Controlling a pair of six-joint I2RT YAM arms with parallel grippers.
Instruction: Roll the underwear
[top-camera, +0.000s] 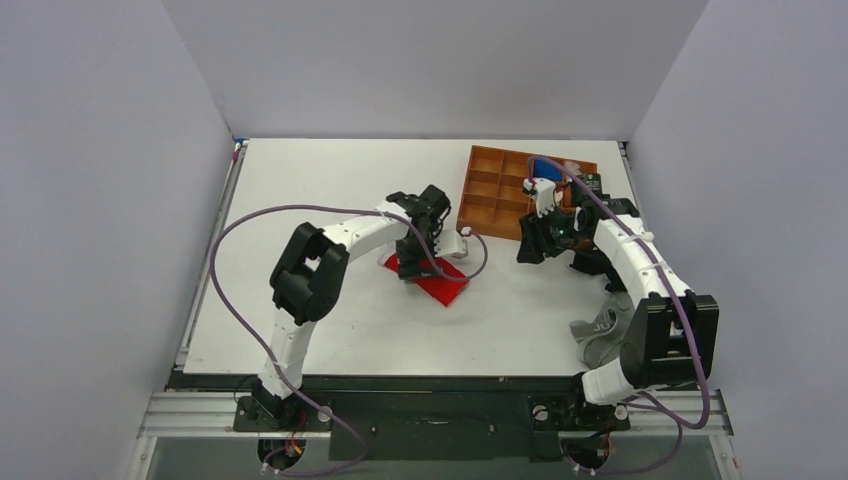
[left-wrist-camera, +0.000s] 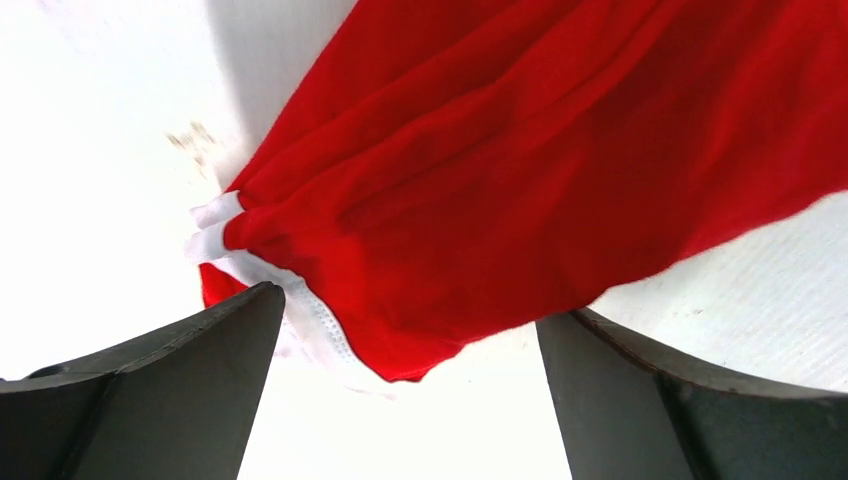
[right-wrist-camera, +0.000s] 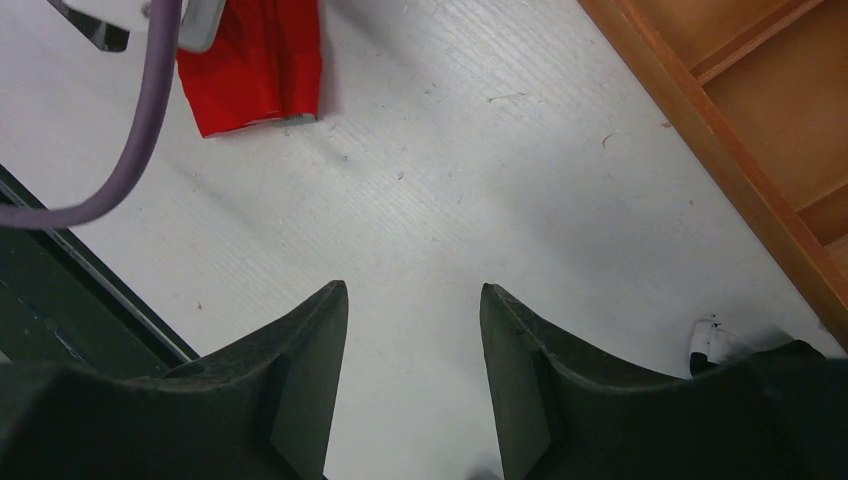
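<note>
Red underwear (top-camera: 445, 288) lies folded into a narrow strip in the middle of the table, slanting from upper left to lower right. Close over its upper-left part is my left gripper (top-camera: 417, 274), which hides some of it. In the left wrist view the fingers of the left gripper are spread wide, with the red cloth (left-wrist-camera: 440, 220) and its white waistband (left-wrist-camera: 318, 322) showing beyond the fingertips. My right gripper is open over bare table, well to the right of the cloth, with nothing between its fingers.
A brown compartment box (top-camera: 480, 215) stands at the back right, holding a blue item (top-camera: 546, 169) and other pieces. Grey cloth (top-camera: 603, 335) and dark items lie along the right edge. The table's left side and front middle are bare.
</note>
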